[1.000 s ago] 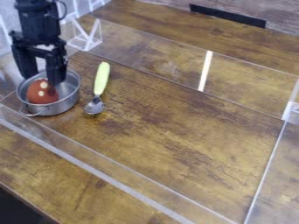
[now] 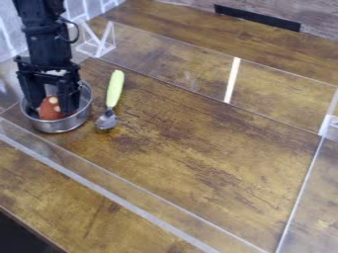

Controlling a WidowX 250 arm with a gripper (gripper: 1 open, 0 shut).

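Observation:
A metal bowl (image 2: 75, 119) sits at the left with a reddish-orange item (image 2: 49, 110) inside it. My black gripper (image 2: 49, 91) is lowered over the bowl, open, with its fingers down around the top of the orange item; whether they touch it cannot be seen clearly. To the right of the bowl lies a spoon with a pale yellow-green handle (image 2: 115, 90) and a shiny head (image 2: 107, 120).
The wooden tabletop (image 2: 224, 158) is mostly clear to the right. Clear acrylic edges or strips cross it, with a white wire-like fixture (image 2: 99, 42) behind the arm.
My gripper has moved downward into the bowl, covering more of the orange item. The spoon and bowl look unchanged.

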